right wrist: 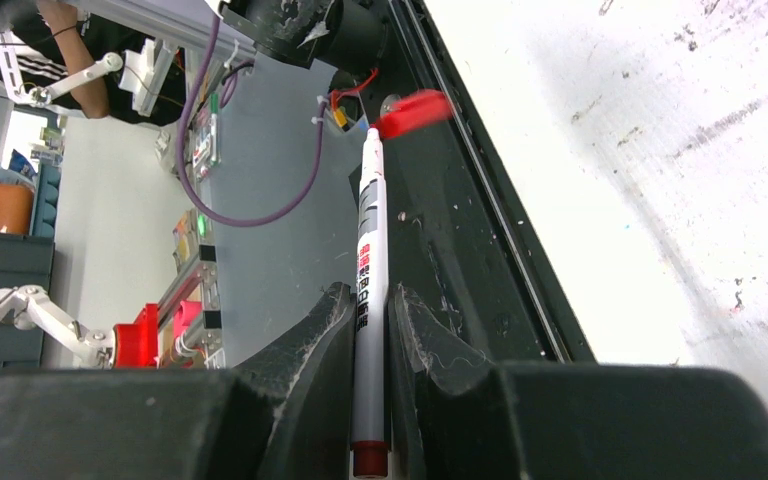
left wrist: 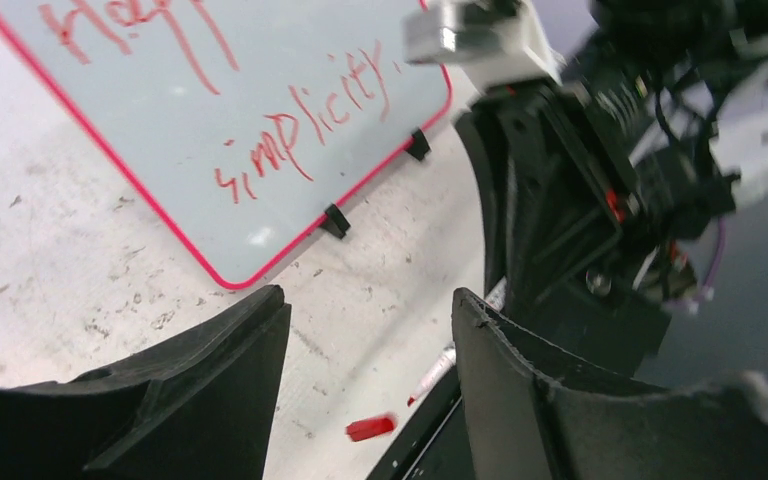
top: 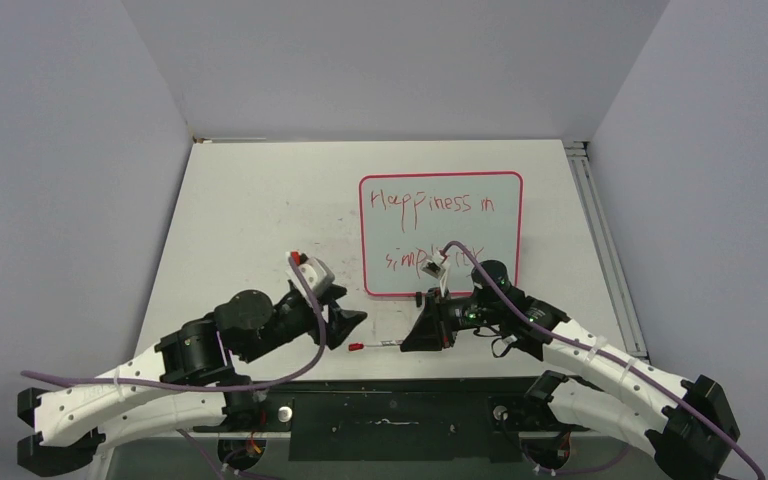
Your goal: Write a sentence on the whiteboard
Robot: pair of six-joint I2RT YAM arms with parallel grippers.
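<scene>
My right gripper is shut on the white marker (right wrist: pixel 371 235), whose tip is bare. The red cap (right wrist: pixel 415 114) is blurred and tilted, off the tip and close to it. In the left wrist view the cap (left wrist: pixel 370 427) appears apart from the marker (left wrist: pixel 435 372), above or on the pale table; I cannot tell which. My left gripper is open with nothing between its fingers. Behind it stands the whiteboard (top: pixel 440 185), pink-rimmed, with red writing: "Happiness in" above "simplicity". The right arm partly covers the lower line in the top view.
The pale tabletop (top: pixel 260 200) is clear on the left and behind. A dark front rail (top: pixel 390 420) runs along the near edge, close to the cap and marker. Small black clips (left wrist: pixel 335 221) hold the board's lower edge.
</scene>
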